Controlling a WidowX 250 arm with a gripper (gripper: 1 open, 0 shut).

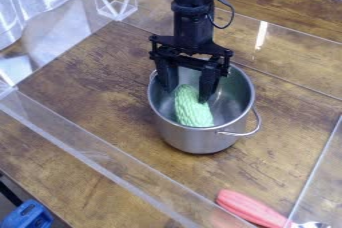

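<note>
A black robot gripper [190,80] reaches down from the top into a steel pot [201,138] near the middle of the table. Inside the pot, below the fingers, lies a long pale green vegetable or object [190,108], its upper end partly behind the gripper. I cannot tell whether the gripper is shut on it.
A red-pink handled utensil [251,209] lies at the front right. A blue item [27,217] is at the bottom left corner. Clear plastic barriers edge the wooden table [94,92]; its left part is bare.
</note>
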